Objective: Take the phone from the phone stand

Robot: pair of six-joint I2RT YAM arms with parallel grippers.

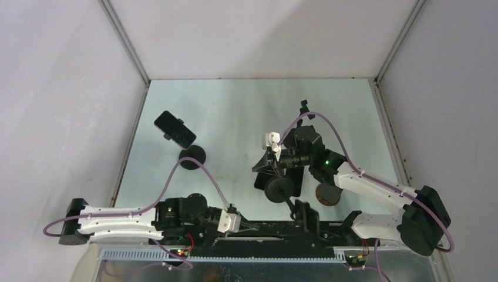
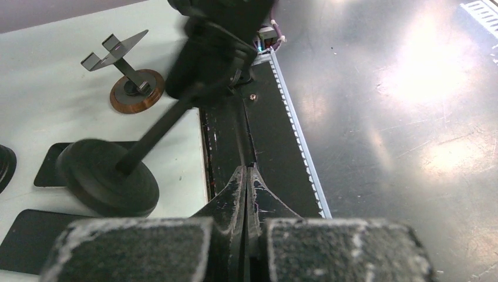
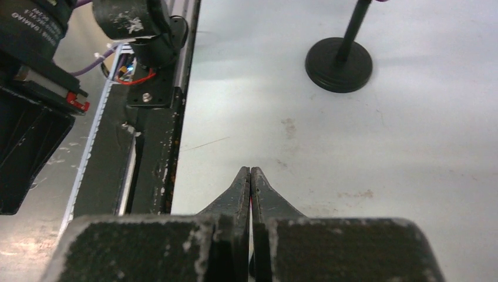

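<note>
A black phone stand, its round base [image 1: 277,189] blurred, is tipped over at the front of the table. In the left wrist view its post [image 2: 157,134] runs up from the base to a blurred dark head [image 2: 212,56]. Two dark phones lie flat: one [image 2: 46,163] partly behind the base, another [image 2: 35,238] nearer. Just behind the base, my right gripper [image 1: 255,170] is shut with nothing between its fingers. My left gripper [image 1: 257,227] is also shut and empty, over the front edge. At the left, a phone [image 1: 175,130] rests on another black stand [image 1: 192,157].
A stand with a wooden base [image 1: 327,195] stands by the right forearm. Farther back, another black stand [image 1: 305,108] is partly covered by the right arm. The table's middle and far left are clear.
</note>
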